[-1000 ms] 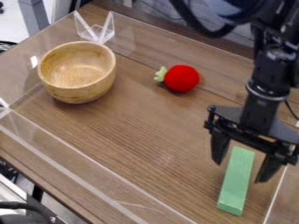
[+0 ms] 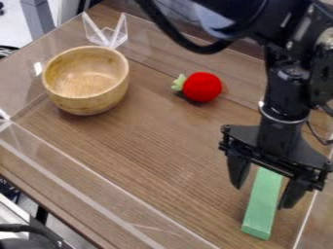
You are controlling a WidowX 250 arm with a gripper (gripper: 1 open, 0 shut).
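The black robot gripper [image 2: 271,165] is low at the right, its fingers spread open above a green rectangular block [image 2: 260,220] that lies lengthwise on the wooden table near the front right. The block's upper part is partly hidden behind the gripper. I cannot see anything held between the fingers.
A wooden bowl [image 2: 82,80] sits at the upper left. A red tomato-like object [image 2: 202,88] with a green top lies at the upper middle. A clear angular object [image 2: 104,27] is at the far top left. The middle and front left of the table [image 2: 117,165] are clear.
The gripper came slightly down and forward over the green block in the last second. The block, bowl and red object have not visibly moved.
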